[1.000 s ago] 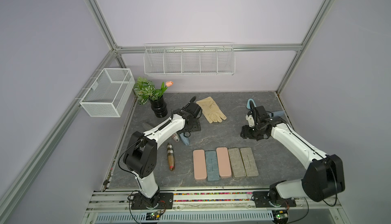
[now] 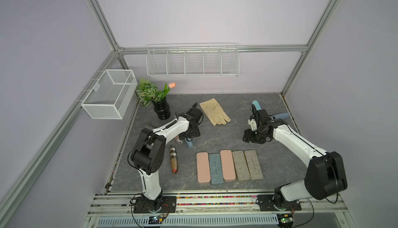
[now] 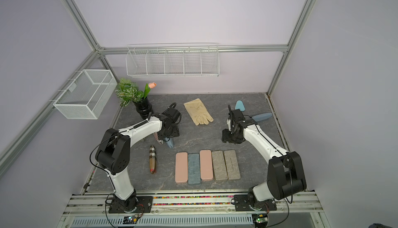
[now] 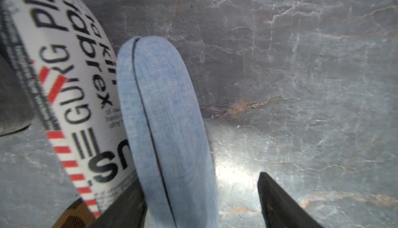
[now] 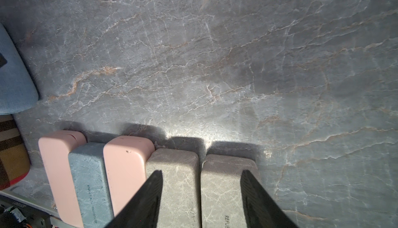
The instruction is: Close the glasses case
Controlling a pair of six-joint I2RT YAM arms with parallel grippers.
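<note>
In the left wrist view, a blue denim-look glasses case (image 4: 174, 124) with a dark seam along its length lies on the grey table. My left gripper stands open with its fingers apart, the near part of the case between them, close to the left finger (image 4: 130, 207). In the top left view only the case's front end (image 2: 189, 142) shows below that gripper. A light blue rounded triangular piece (image 3: 239, 105) and a long blue case (image 3: 262, 117) lie behind the right arm. My right gripper is open and empty over bare table.
Beside the blue case lies a white printed case (image 4: 78, 78); a plaid one (image 2: 173, 160) is nearer. Several pink, blue and grey cases (image 2: 203, 167) line the front. A glove (image 2: 214, 111) and a vase (image 2: 162, 109) stand behind. Table between the glove and the front row of cases is clear.
My left gripper has shifted slightly left and forward. The right gripper has moved a little left. The light blue piece showed a grey middle one second ago and now looks solid blue.
</note>
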